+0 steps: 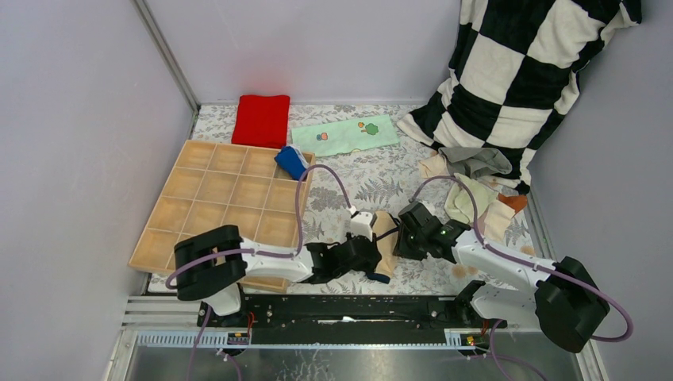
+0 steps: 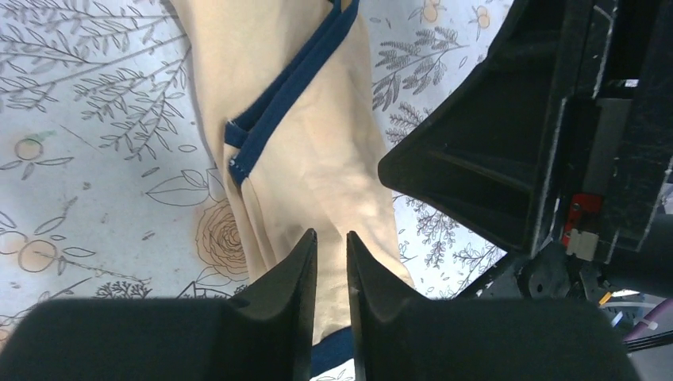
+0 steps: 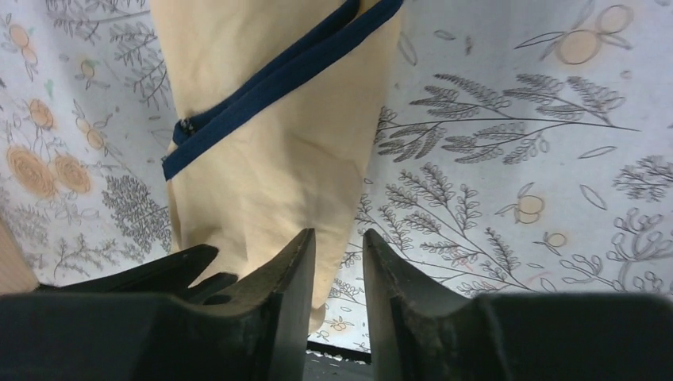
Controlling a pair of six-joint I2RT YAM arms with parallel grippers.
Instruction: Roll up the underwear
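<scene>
The beige underwear with navy trim (image 1: 386, 248) lies lengthwise as a narrow folded strip near the table's front edge. In the left wrist view, its beige cloth (image 2: 317, 171) passes under my left gripper, with a navy band showing low between the fingers. That gripper's fingers stand close together over the cloth; whether any fabric is pinched cannot be made out. My right gripper is partly open above the right edge of the underwear (image 3: 278, 171), one finger over cloth and the other over bare table.
A wooden compartment tray (image 1: 198, 187) fills the left side, with a blue cloth (image 1: 292, 162) on its corner. Red cloth (image 1: 262, 121) and green cloth (image 1: 347, 136) lie at the back. Several loose cloths (image 1: 474, 161) and a checkered blanket (image 1: 516, 95) are on the right.
</scene>
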